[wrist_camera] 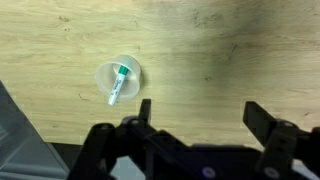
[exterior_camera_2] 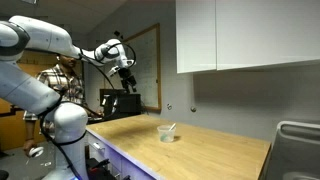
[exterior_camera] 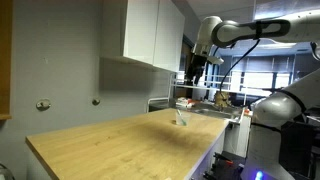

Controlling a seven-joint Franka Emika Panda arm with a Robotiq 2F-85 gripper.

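Observation:
A translucent whitish cup or bowl (wrist_camera: 104,76) stands on the wooden counter, in the upper left of the wrist view. A white marker with a green part (wrist_camera: 118,84) leans inside it, one end resting over the rim. In the exterior views the same container (exterior_camera_2: 166,135) (exterior_camera: 181,119) sits on the counter. My gripper is open, its two dark fingers wide apart with only bare counter seen between them. It hangs pointing down, high above the counter and apart from the container; the gripper (exterior_camera_2: 129,86) is small in the exterior views.
The wooden counter (exterior_camera: 120,145) is otherwise largely clear. White wall cabinets (exterior_camera: 150,35) hang over its back part. The counter's edge shows at the lower left of the wrist view, with a grey surface (wrist_camera: 25,145) beyond it.

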